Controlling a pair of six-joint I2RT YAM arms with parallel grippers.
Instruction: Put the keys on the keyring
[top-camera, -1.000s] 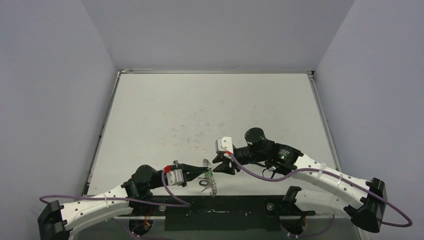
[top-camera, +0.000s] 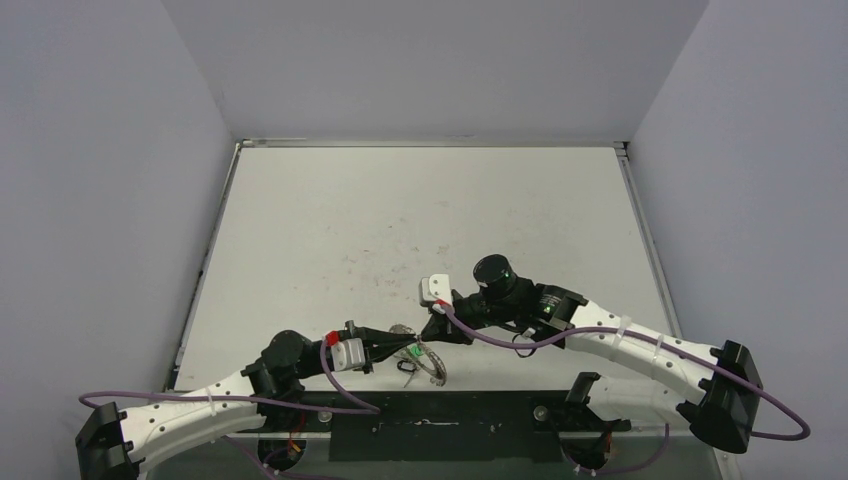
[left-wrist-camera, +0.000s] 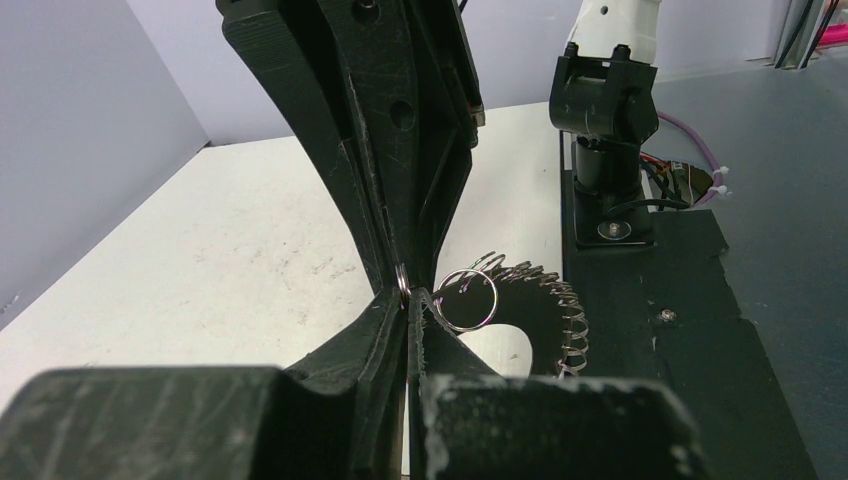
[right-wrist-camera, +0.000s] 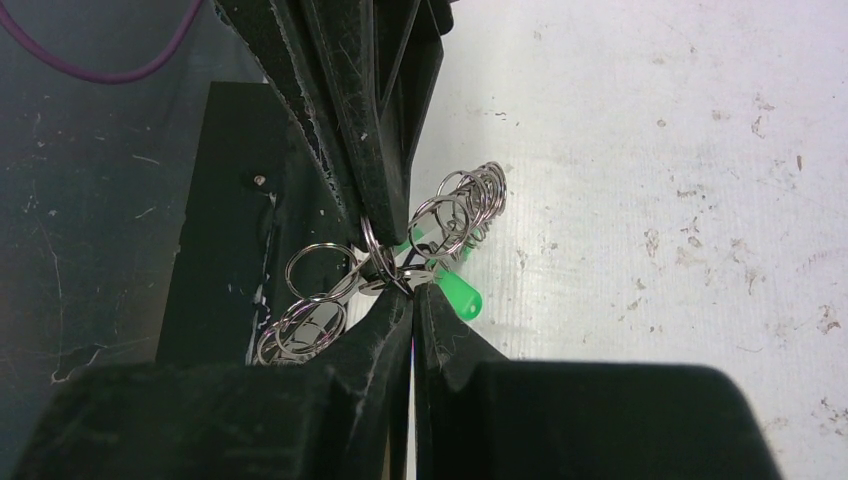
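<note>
In the top view my left gripper (top-camera: 409, 340) and right gripper (top-camera: 425, 336) meet tip to tip near the front of the white table. In the left wrist view my left gripper is shut on a small steel ring (left-wrist-camera: 403, 280). In the right wrist view my right gripper is shut right at that ring (right-wrist-camera: 375, 245); whether it grips it is unclear. A coiled chain of rings (right-wrist-camera: 458, 210) hangs around the tips, with a green key tag (right-wrist-camera: 458, 295) below. The keys themselves are mostly hidden.
The white tabletop (top-camera: 420, 220) behind the arms is clear. A dark front strip (top-camera: 445, 425) runs along the near edge, and grey walls bound the table on the sides and back.
My right gripper has moved left to meet the left gripper's tips and has shut. The hanging chain has swung into a wider curve. The left arm has stayed still.
</note>
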